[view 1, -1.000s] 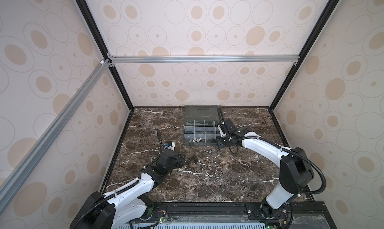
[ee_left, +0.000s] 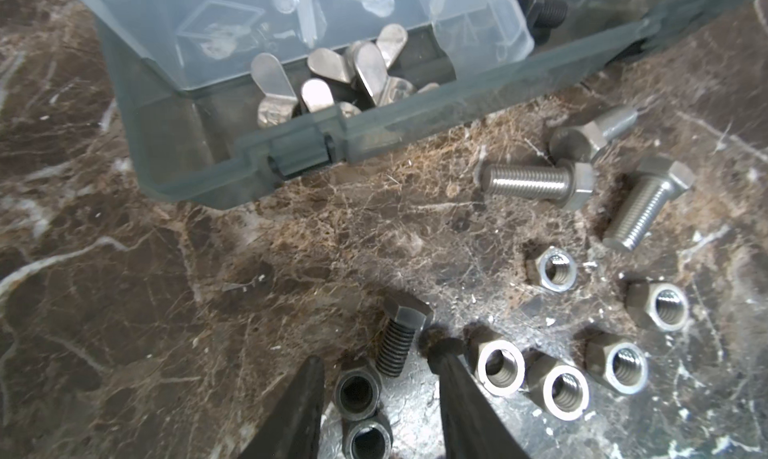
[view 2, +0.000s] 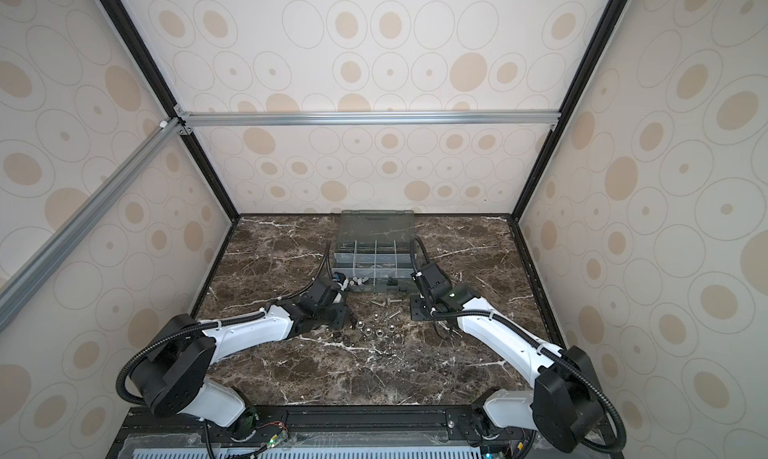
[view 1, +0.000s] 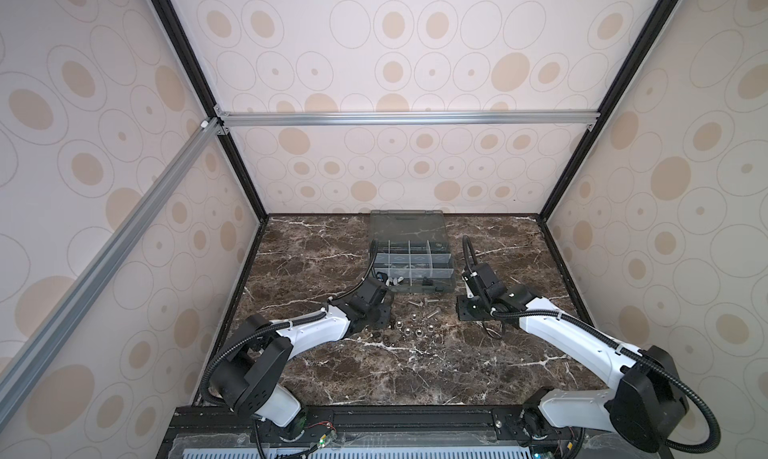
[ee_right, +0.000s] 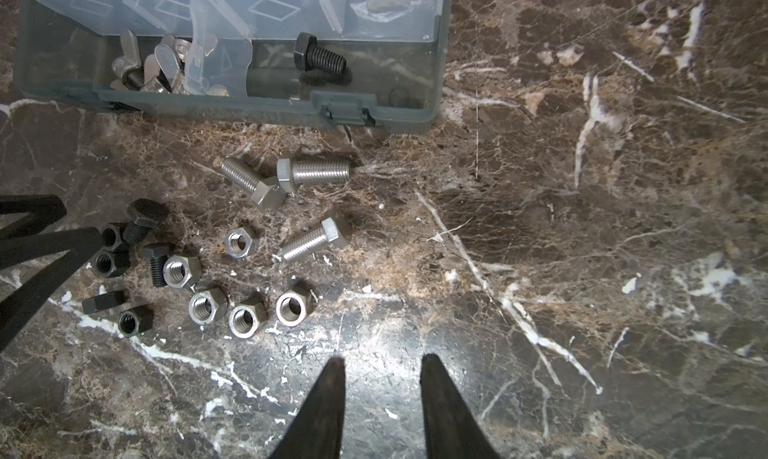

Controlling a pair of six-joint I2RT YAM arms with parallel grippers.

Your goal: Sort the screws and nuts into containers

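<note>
My left gripper stands open low over a cluster of dark hex nuts [ee_left: 357, 391] and black bolts [ee_left: 393, 343], with silver nuts [ee_left: 500, 363] to its right. Silver bolts [ee_left: 528, 182] lie in front of the grey sorting box [ee_right: 216, 107]. In that box, silver wing nuts [ee_right: 166, 59] share one compartment, and a black bolt [ee_right: 320, 59] lies in another. My right gripper is open over bare table, right of and nearer than the loose pieces, nothing between its fingers.
The box's lid [view 1: 406, 225] stands open at the back of the marble table [view 1: 304, 243]. The table's outer areas on both sides are clear. Walls enclose the workspace on the back and sides.
My left gripper has moved right and toward the box, over the loose pieces. My right gripper has moved right and toward the front, away from the box.
</note>
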